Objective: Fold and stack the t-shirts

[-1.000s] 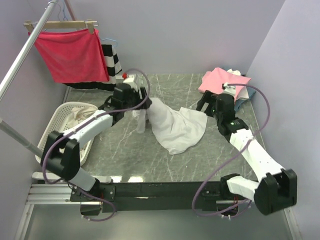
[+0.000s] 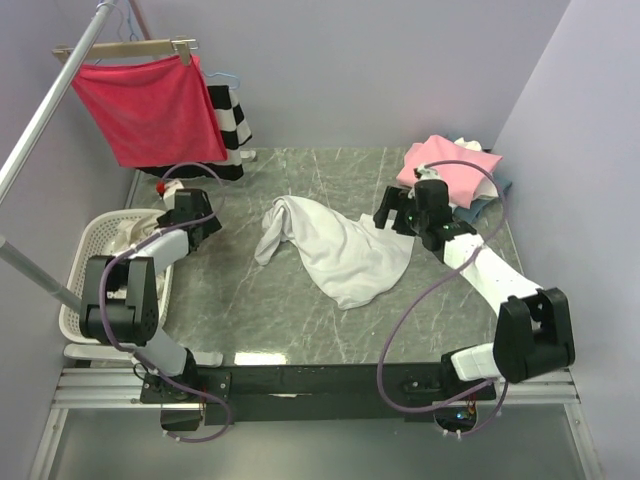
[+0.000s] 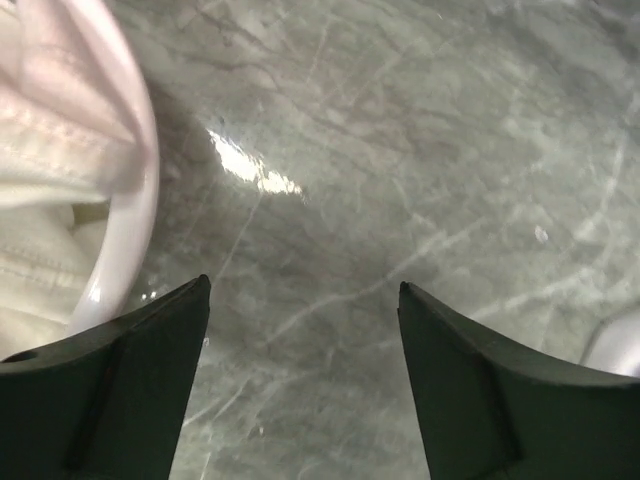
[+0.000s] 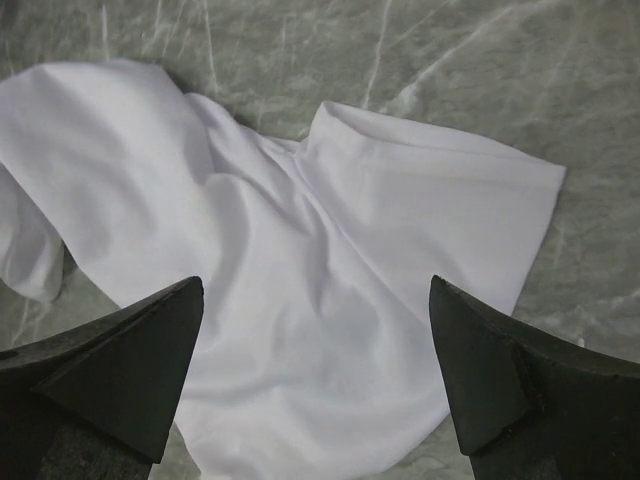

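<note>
A white shirt (image 2: 340,255) lies loosely spread and rumpled in the middle of the table (image 2: 250,310), its left end bunched. My right gripper (image 2: 390,208) hangs open over its upper right part; in the right wrist view the cloth (image 4: 290,300) shows below and between the empty fingers. My left gripper (image 2: 190,220) is open beside the laundry basket at the left, with only bare marble between its fingers in the left wrist view.
A white basket (image 2: 80,280) holds pale cloth (image 3: 50,150). A pile with a pink folded cloth (image 2: 445,160) sits at the back right. A red cloth (image 2: 145,110) and striped cloth hang on a rack at the back left. The front middle of the table is clear.
My left gripper has moved left from the shirt's bunched end to beside the basket. My right gripper has shifted slightly left over the shirt.
</note>
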